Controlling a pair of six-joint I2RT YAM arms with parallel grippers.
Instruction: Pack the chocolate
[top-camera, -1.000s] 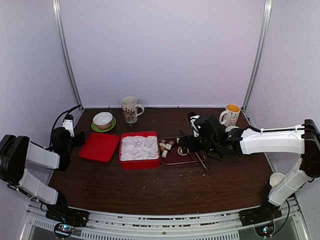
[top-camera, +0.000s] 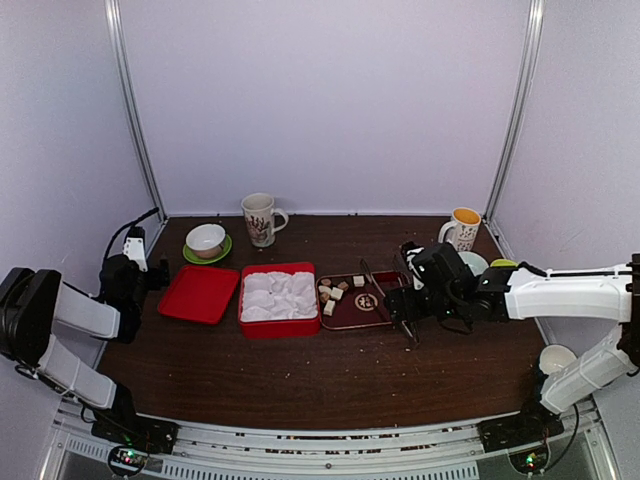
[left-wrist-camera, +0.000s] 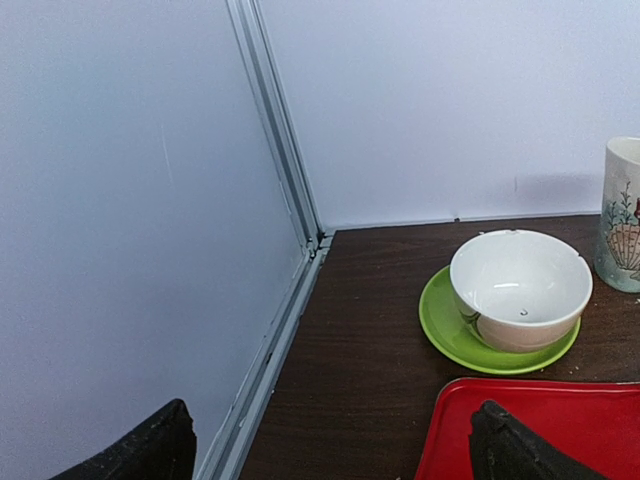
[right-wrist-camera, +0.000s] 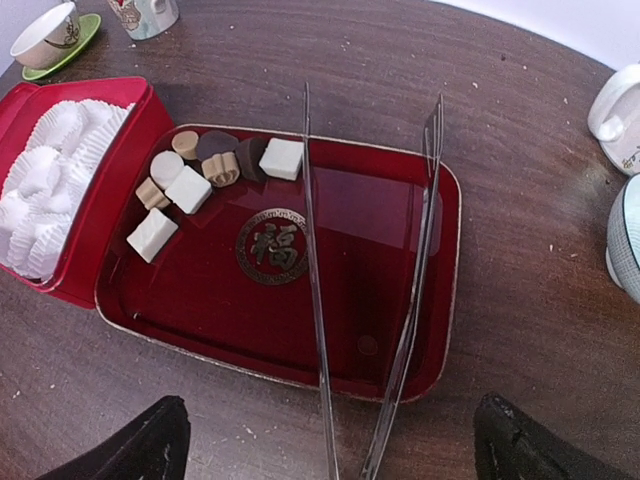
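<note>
Assorted chocolates (right-wrist-camera: 186, 188), white and brown, sit at the left of a dark red tray (right-wrist-camera: 370, 280). Beside it is a red box (top-camera: 278, 329) lined with white paper cups (right-wrist-camera: 50, 180); its red lid (top-camera: 197, 293) lies farther left. Clear tongs (right-wrist-camera: 408, 320) lie across the tray's right part. My right gripper hangs open above the tray and tongs, nothing in it. My left gripper stands open at the far left, beside the lid, empty.
A bowl (left-wrist-camera: 520, 290) on a green saucer and a mug (top-camera: 259, 220) stand at the back left. Another mug (top-camera: 462, 230) and a bowl (right-wrist-camera: 624, 240) are at the right. The front of the table (top-camera: 300, 380) is clear.
My right gripper has moved to the right above the tray, toward the tongs. The left arm and the objects on the table have not moved.
</note>
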